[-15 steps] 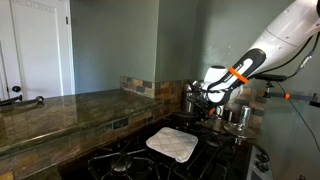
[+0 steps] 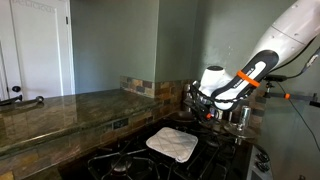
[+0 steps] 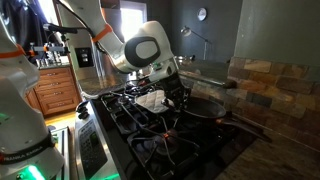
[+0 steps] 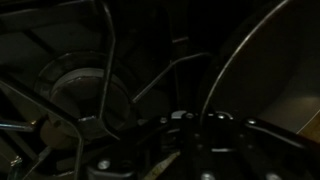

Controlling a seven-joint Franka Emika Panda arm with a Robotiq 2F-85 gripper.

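A dark pan (image 3: 207,106) with a long handle rests at the back of the black stove. My gripper (image 3: 178,98) is low at the pan's near side. In the wrist view, the pan's curved rim (image 4: 236,52) runs down between the fingers, and my gripper appears shut on it. The view there is very dark, so the fingertips are hard to make out. From the other side, my gripper (image 2: 207,113) is low over the far end of the stove, its tips blending into the dark background.
A white folded cloth or pad (image 2: 173,144) lies on the stove grates. A dark utensil (image 2: 122,160) is on the near side. Metal pots (image 2: 240,122) stand beyond the arm at the right. The stone counter (image 2: 75,118) has a dark object at its left end.
The arm's forearm has shifted slightly to the right in exterior view 1, the gripper staying low over the stove. The white pad and the utensil have not moved.
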